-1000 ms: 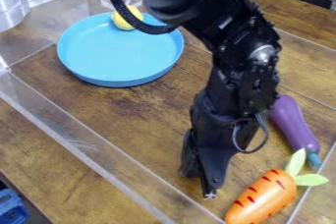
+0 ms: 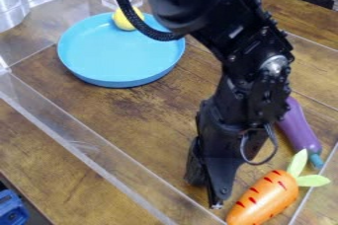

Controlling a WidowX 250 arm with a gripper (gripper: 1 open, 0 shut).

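Observation:
My black gripper (image 2: 209, 182) is low over the wooden surface, left of an orange toy carrot (image 2: 264, 199) with green leaves. Its fingers point down and look shut; whether anything is between them is hidden. A purple toy eggplant (image 2: 295, 128) lies to the right, partly behind the arm. A blue plate (image 2: 106, 56) sits at the upper left, with a yellow round object (image 2: 126, 20) at its back edge, partly behind the arm's cable.
Clear plastic walls border the wooden floor (image 2: 119, 120) on the left and right. A blue object (image 2: 8, 209) is outside at the lower left. Bare wood lies between the plate and the gripper.
The gripper and its wrist have shifted slightly and tilted, with the fingertips a little lower and further right. The toys and plate have not visibly moved.

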